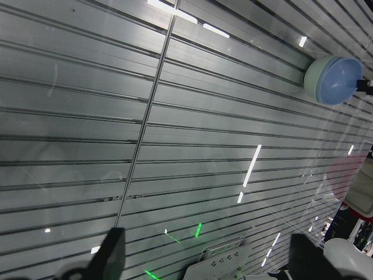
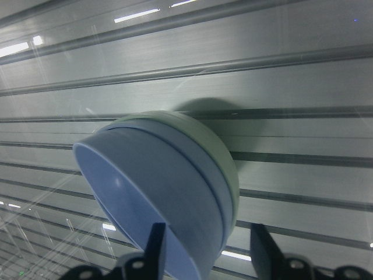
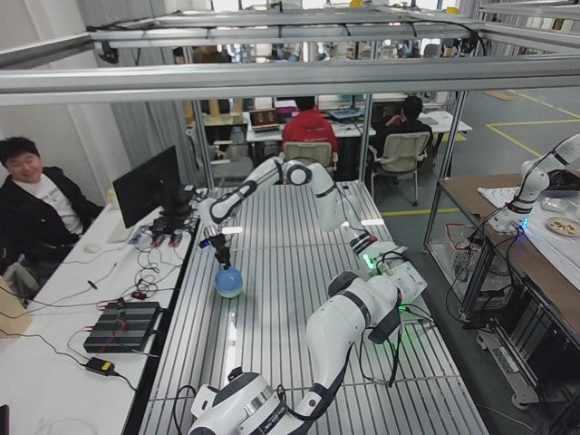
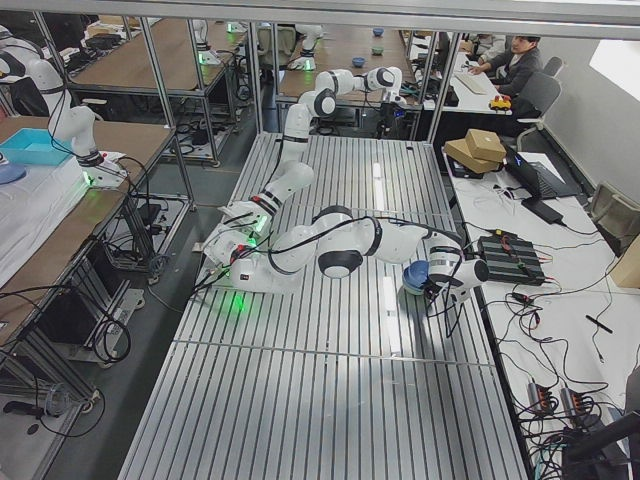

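Observation:
A blue bowl (image 2: 145, 192) lies tilted in a stack with a second blue bowl and a pale green one (image 2: 227, 163) on the slatted metal table (image 1: 87, 175). My right gripper is at the stack, fingers apart, the left finger in front of the top bowl's rim; whether it touches is unclear. In the left wrist view the stack is at the upper right, far from my left gripper, whose blurred fingers stand apart with nothing between them.
Desks with a monitor (image 3: 149, 186), black boxes (image 3: 122, 326) and cables run along the table's side, where a person sits. Much of the slatted surface is clear.

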